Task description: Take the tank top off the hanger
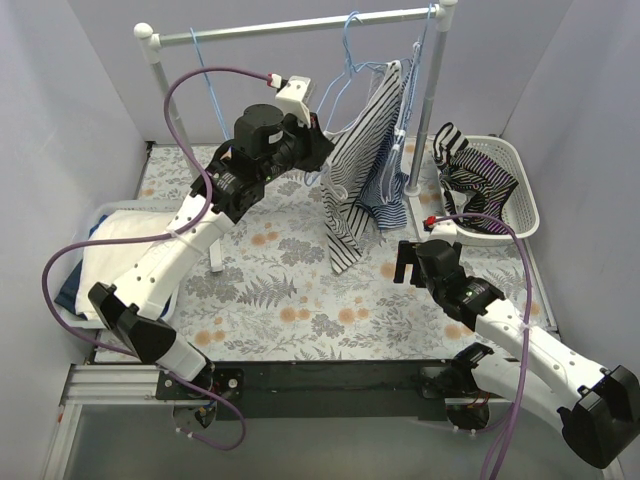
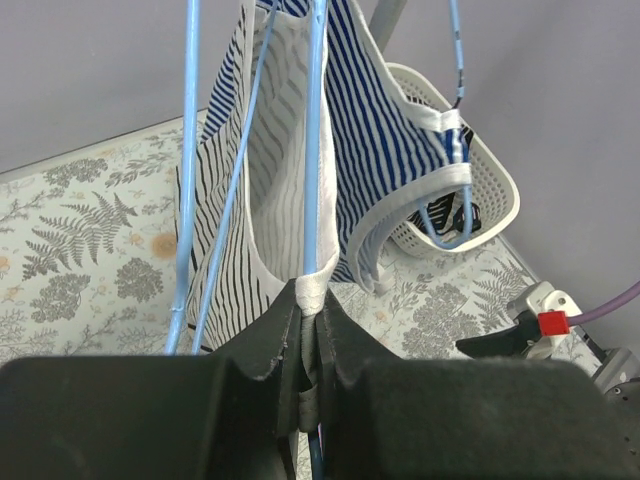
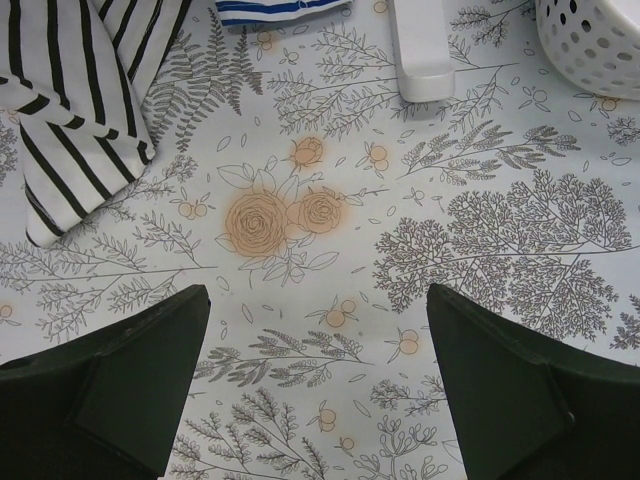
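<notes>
Striped tank tops (image 1: 350, 170) hang on blue hangers (image 1: 350, 70) from the white rail (image 1: 280, 28). In the left wrist view my left gripper is shut on a pale strap of cloth (image 2: 312, 295) lying along a blue hanger wire (image 2: 312, 200); cloth and wire both run between its fingers. The striped fabric (image 2: 380, 130) hangs just beyond. My right gripper (image 1: 405, 262) stands open low over the floral mat, empty, with a black-striped hem (image 3: 80, 120) ahead of it to the left in the right wrist view.
A white basket (image 1: 520, 205) with dark striped clothing sits at the back right. A tray (image 1: 130, 320) with folded white and navy cloth lies at the left. The middle of the mat (image 1: 280, 310) is clear. Rack posts stand at both sides.
</notes>
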